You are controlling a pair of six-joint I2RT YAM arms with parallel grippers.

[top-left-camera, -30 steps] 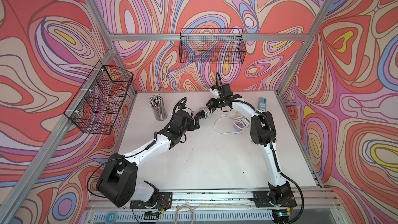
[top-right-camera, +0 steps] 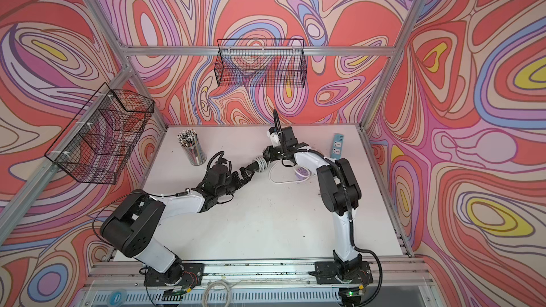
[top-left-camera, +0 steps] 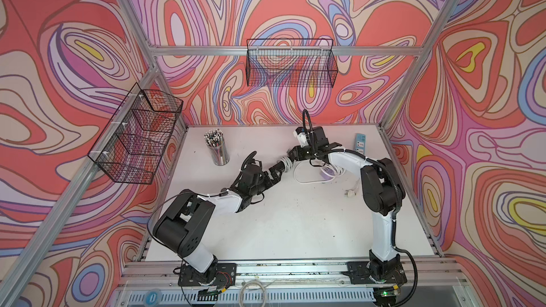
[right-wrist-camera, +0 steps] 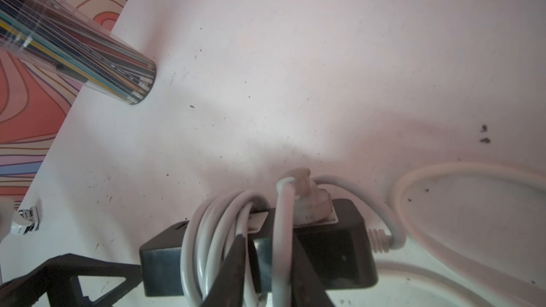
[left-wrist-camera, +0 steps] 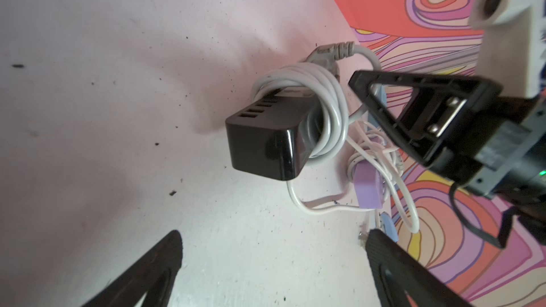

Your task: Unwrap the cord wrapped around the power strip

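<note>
The black power strip (right-wrist-camera: pixel 327 255) has several loops of white cord (right-wrist-camera: pixel 219 221) around it, with a pale plug (right-wrist-camera: pixel 310 199) on its upper side. My left gripper is open and empty; its fingers stand wide apart, short of the strip's near end in the left wrist view. Over the strip's far part is my right gripper, its dark fingers partly apart with a stretch of cord running down between them. Dark fingers against the dark strip make their contact with the cord hard to see.
A purple block (left-wrist-camera: pixel 368 184) with white cord coiled on it lies to the right. The pencil cup (top-left-camera: pixel 217 150) stands at the back left, a blue strip (top-left-camera: pixel 359 143) at the back right. The front of the table is clear.
My right gripper and the strip have shifted toward the front and slightly right over the last second. My left gripper has moved lower and closer to the strip's near end.
</note>
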